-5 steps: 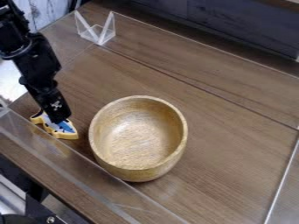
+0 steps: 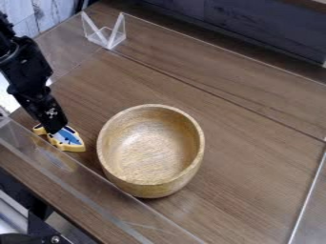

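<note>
A small yellow object with blue and white on top [image 2: 67,139] lies on the wooden table, just left of a round wooden bowl [image 2: 151,151], which is empty. My black gripper [image 2: 49,128] is low at the left, its fingertips over the left end of the yellow object. Whether they touch it is unclear, and the space between the fingers is hard to make out.
A clear plastic holder [image 2: 105,33] stands at the back left. The wooden table [image 2: 242,114] is bare to the right of and behind the bowl. A dark cabinet edge runs along the back.
The arm has shifted slightly over the last second, staying low by the yellow object. The bowl and the yellow object look essentially in the same places.
</note>
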